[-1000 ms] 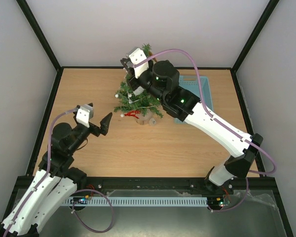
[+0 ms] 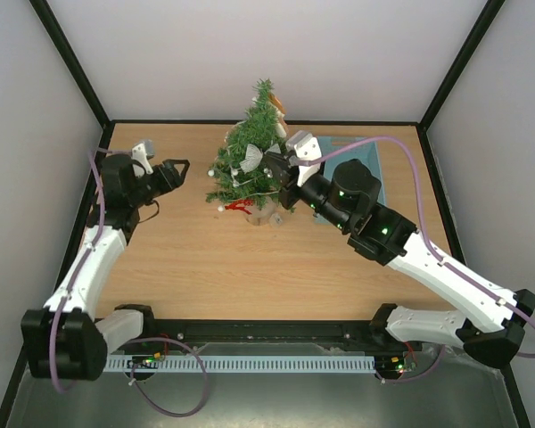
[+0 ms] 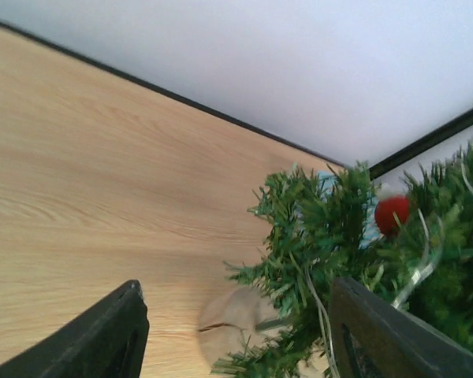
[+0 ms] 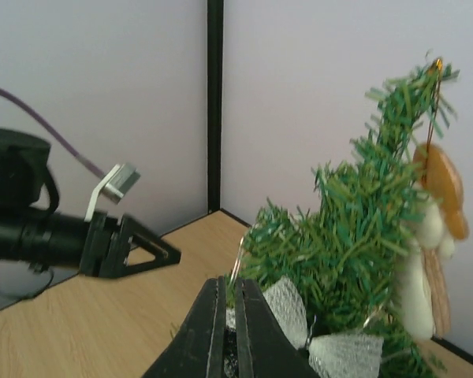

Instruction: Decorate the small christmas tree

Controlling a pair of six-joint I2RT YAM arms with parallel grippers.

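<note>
The small green tree [image 2: 241, 143] stands at the back middle of the table, leaning a little. A silver bow [image 2: 252, 159] hangs on its front branches; in the right wrist view this silver bow [image 4: 347, 354] shows just behind the fingertips. My right gripper [image 2: 281, 174] is beside the bow, shut, with nothing visible between its fingers. Whether it touches the bow I cannot tell. My left gripper [image 2: 182, 171] hovers left of the tree, fingers part open and empty. Brown and white figure ornaments [image 4: 441, 189] hang at the upper right side of the tree.
A red ornament [image 2: 240, 206] sits on the lower front branches, and a red ball [image 3: 392, 214] shows among the needles. Behind my right gripper is a light blue basket [image 2: 361, 159]. The table's front [image 2: 223, 276] and left are clear.
My right gripper has moved right and down from over the tree's upper part, uncovering it. The left gripper has moved towards the back of the table and slightly left.
</note>
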